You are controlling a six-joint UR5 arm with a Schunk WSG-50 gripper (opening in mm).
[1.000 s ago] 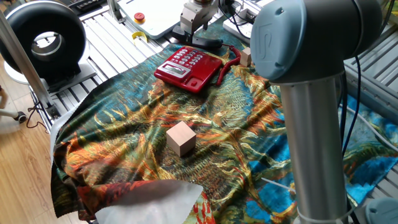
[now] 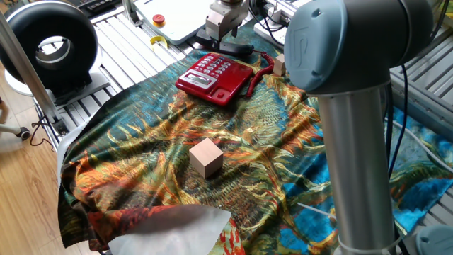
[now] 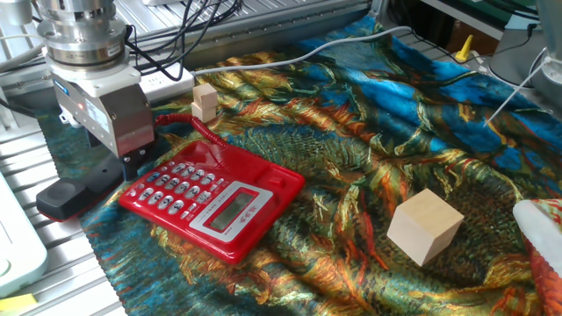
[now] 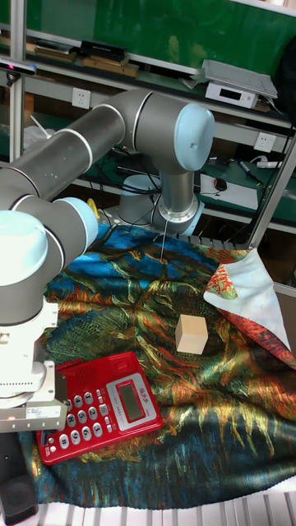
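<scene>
A red desk phone (image 3: 216, 197) with silver keys and a small display lies on the patterned cloth. Its black handset (image 3: 79, 189) is off the phone, alongside the keypad end, joined by a coiled red cord (image 3: 198, 123). Low over the handset's far part is my gripper (image 3: 100, 142), pointing down. Its fingers (image 3: 132, 165) stand apart at the two ends of the gripper body, so it looks open. In exterior view 1 the gripper's tips meet the handset's outline; whether they touch it I cannot tell. Exterior view 3 hides the fingertips behind the gripper body.
A wooden cube (image 3: 425, 226) rests on the cloth, well apart from the phone. Small wooden blocks (image 3: 204, 103) stand behind the cord, near a white power strip (image 3: 162, 83) and cables. The cloth (image 2: 141, 142) is wrinkled, with a folded-over corner (image 2: 173, 232).
My gripper has come down very slightly over the handset, and the arm has shifted a little. Phone, handset and blocks look unmoved.
</scene>
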